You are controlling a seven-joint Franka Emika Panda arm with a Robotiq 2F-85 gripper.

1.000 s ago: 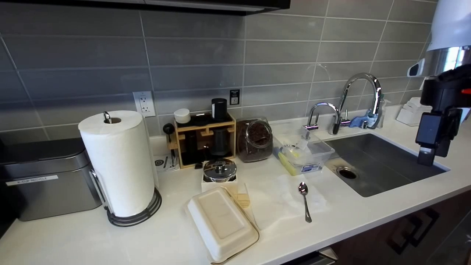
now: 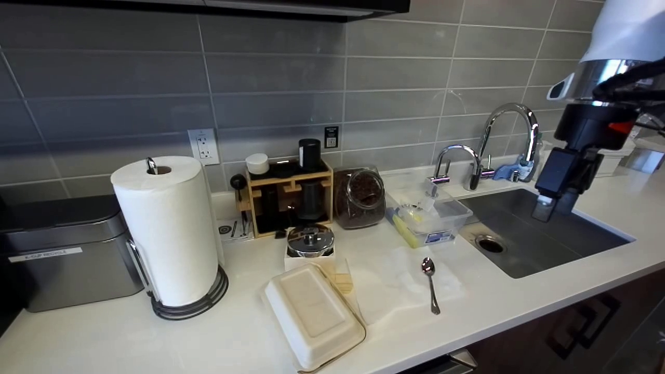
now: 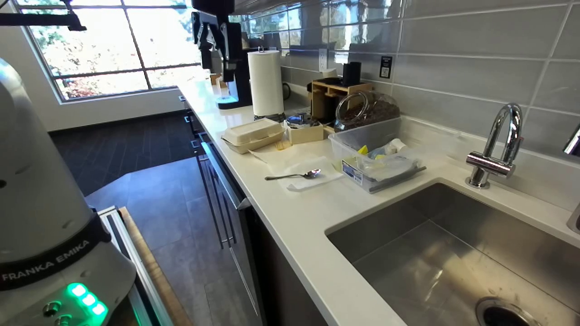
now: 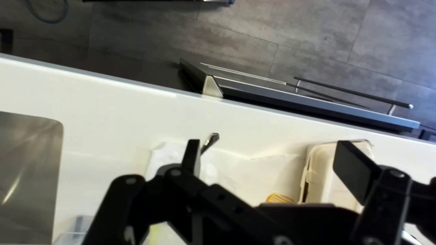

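Note:
My gripper (image 2: 555, 211) hangs in the air in front of the sink in exterior view 1, and its fingers are apart. Nothing is between its fingers in the wrist view. A metal spoon (image 2: 430, 284) lies on a thin white sheet on the counter, its handle pointing to the front edge. In the wrist view only the end of the spoon's handle (image 4: 211, 141) shows beside one finger; the rest is hidden. Left of the spoon lies a closed beige takeout box (image 2: 315, 318). A clear plastic bin (image 3: 361, 163) with bags and yellow items stands behind the spoon.
The sink (image 2: 536, 230) is at the right with two faucets (image 2: 530, 134) behind it. A paper towel roll (image 2: 165, 230), a lidded canister (image 2: 310, 240), a wooden rack (image 2: 290, 187) and a dark-filled jar (image 2: 359, 196) stand further left. The counter's front strip is clear near the spoon.
The arm and gripper have moved left in exterior view 1, from over the sink's right end toward its middle. Everything on the counter lies as before.

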